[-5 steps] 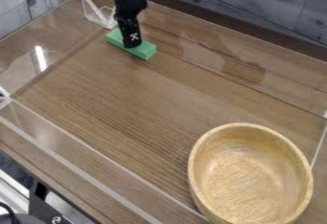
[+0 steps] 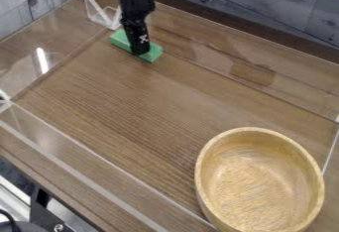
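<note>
A small green object [image 2: 150,51], flat and rectangular, lies on the wooden surface at the upper left of the camera view. The black gripper [image 2: 138,41] reaches down from the top edge onto it, its lower end over the green object. Whether its fingers are open or shut on the object cannot be made out at this size.
A large cream round bowl [image 2: 259,181] stands at the lower right. A clear plastic piece [image 2: 102,12] is at the upper left beside the arm. Walls border the top and left. The middle of the wooden surface [image 2: 139,127] is clear.
The arm has shifted very slightly at the top; the green object is in about the same place.
</note>
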